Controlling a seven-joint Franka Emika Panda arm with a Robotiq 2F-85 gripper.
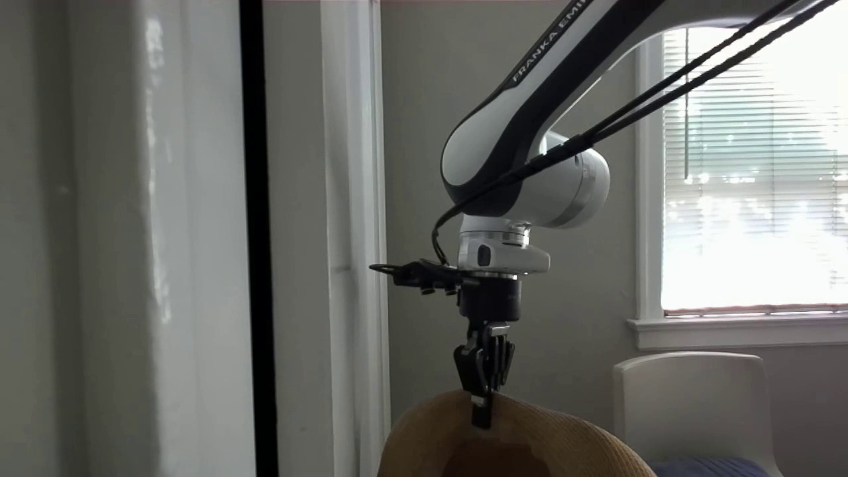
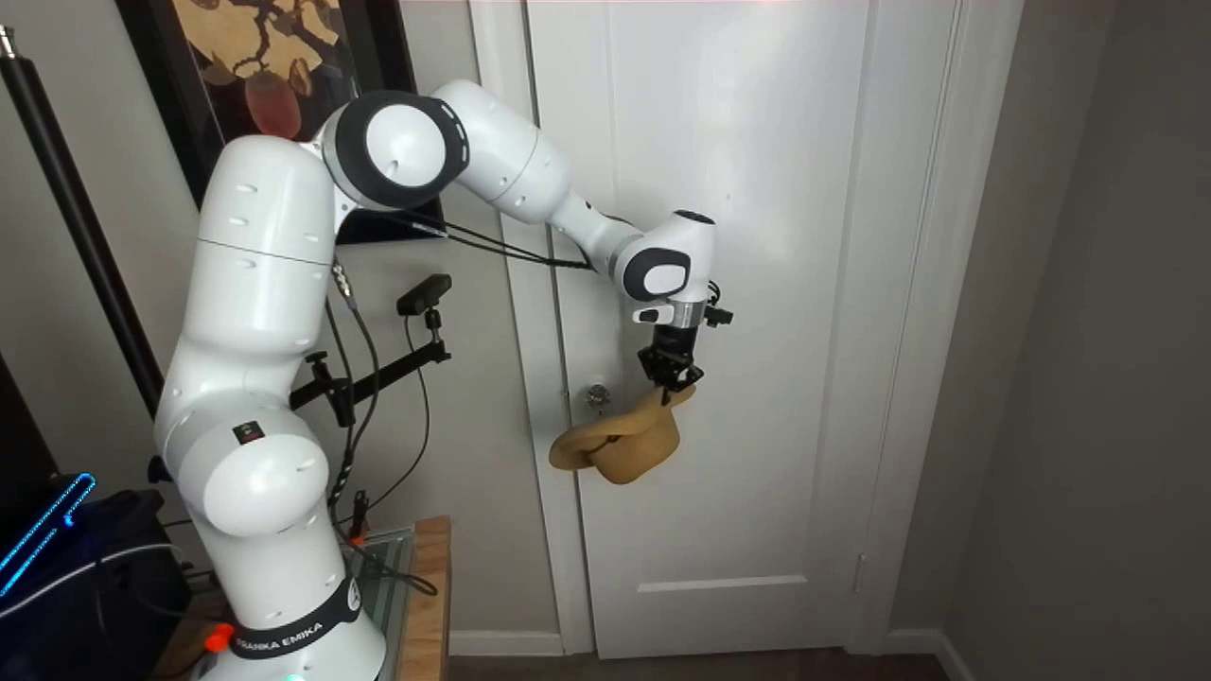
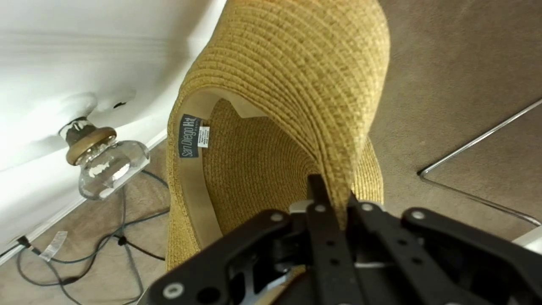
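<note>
A tan woven straw hat hangs tilted from my gripper, which is shut on its brim. In the wrist view the hat opens toward the camera, showing its inner band and a "San Diego Hat" label. The brim passes between the fingers of the gripper. From the side, one finger of the gripper lies over the brim of the hat; the lower part of the hat is cut off by the frame. A glass doorknob is left of the hat, apart from it.
The white door stands behind the hat, with its knob just left of the gripper. Cables lie on the floor below. A white chair is beneath the window. Right of the door is a bare wall.
</note>
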